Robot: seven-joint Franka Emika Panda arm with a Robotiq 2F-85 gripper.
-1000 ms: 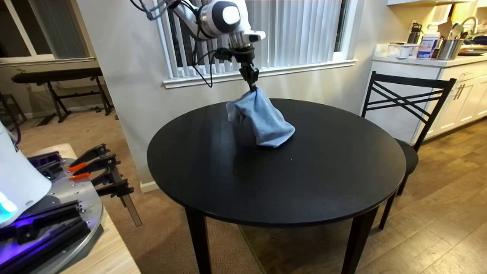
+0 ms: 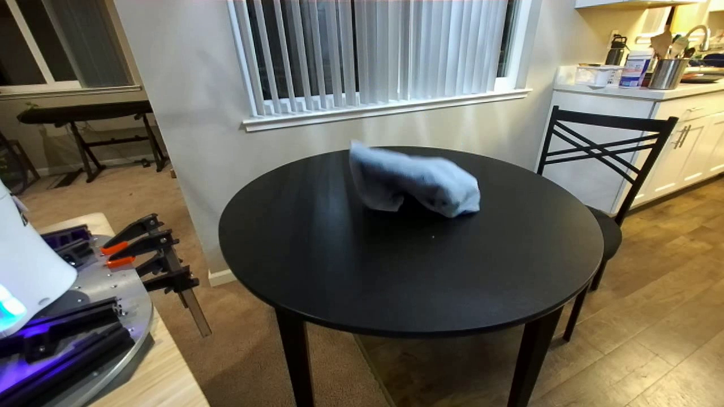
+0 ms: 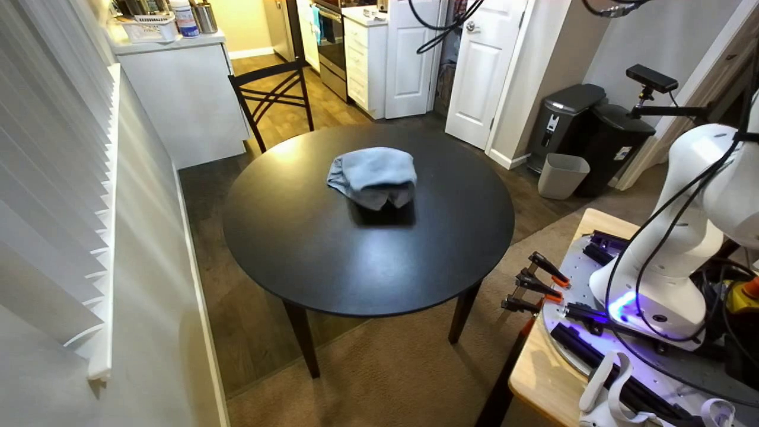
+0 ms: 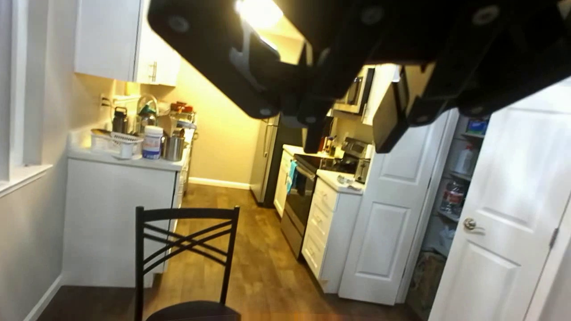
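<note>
A light blue cloth (image 2: 415, 177), blurred and bunched, is over the black round table (image 2: 407, 285) with no gripper touching it. In exterior view 2 the cloth (image 3: 375, 171) has a folded, puffed shape and a dark shadow under its near edge; whether all of it touches the tabletop cannot be told. My gripper shows only in the wrist view, pointing toward the kitchen, its fingers (image 4: 389, 120) apart and nothing between them. No cloth appears in that view.
A black chair (image 2: 604, 156) stands against the table's far right side. The window sill (image 2: 387, 112) runs behind the table. The tabletop around the cloth is bare. The robot's base (image 3: 651, 277) sits on a separate wooden stand with clamps (image 3: 537, 281).
A second ago my gripper held the cloth hanging above the table. Now the cloth is loose, farther right and spread sideways, and the arm has left the upper part of exterior view 1.
</note>
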